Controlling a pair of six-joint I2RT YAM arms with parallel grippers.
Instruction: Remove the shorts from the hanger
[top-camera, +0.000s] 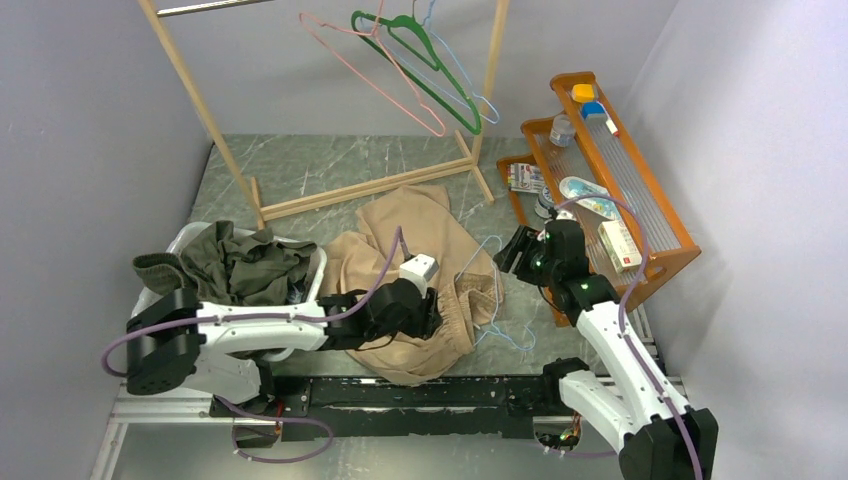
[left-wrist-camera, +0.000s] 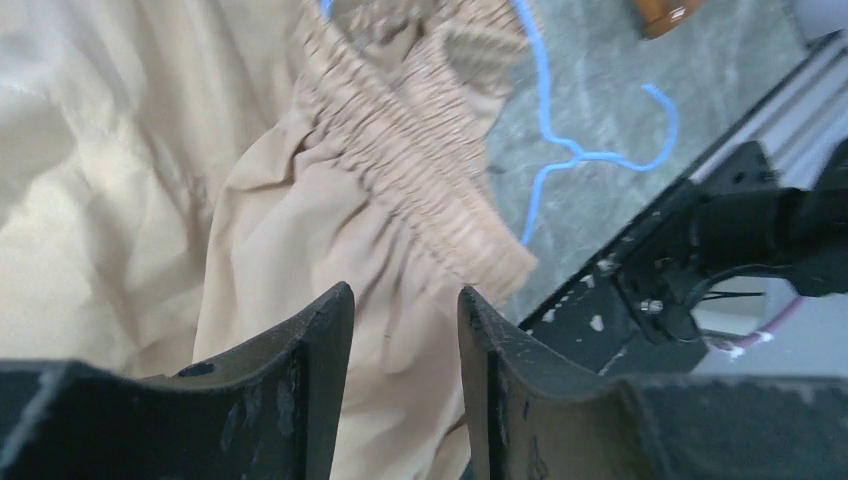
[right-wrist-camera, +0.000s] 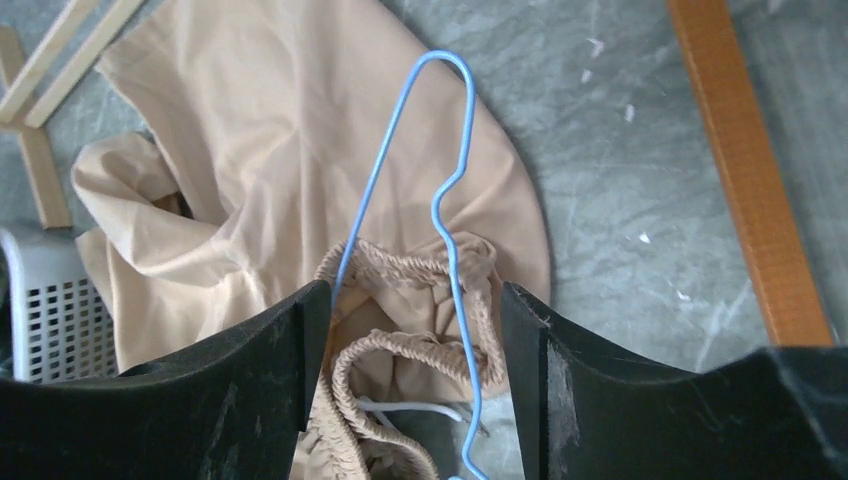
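The beige shorts (top-camera: 400, 230) lie spread and crumpled on the floor, with their gathered waistband (left-wrist-camera: 420, 180) toward the right. A light blue wire hanger (top-camera: 492, 310) lies over and beside them; in the right wrist view its wire (right-wrist-camera: 463, 150) crosses the waistband. My left gripper (top-camera: 428, 318) is over the waistband's lower end, fingers parted with fabric visible below the gap (left-wrist-camera: 405, 330). My right gripper (top-camera: 515, 250) is raised right of the shorts, open, above the hanger (right-wrist-camera: 450, 250), with nothing visibly gripped.
A white basket (top-camera: 170, 250) of dark green clothes is at left. A wooden rack (top-camera: 350, 191) with hangers (top-camera: 440, 80) stands behind. A wooden shelf (top-camera: 650, 200) with small items is at right. Bare floor (top-camera: 300, 160) shows at the back.
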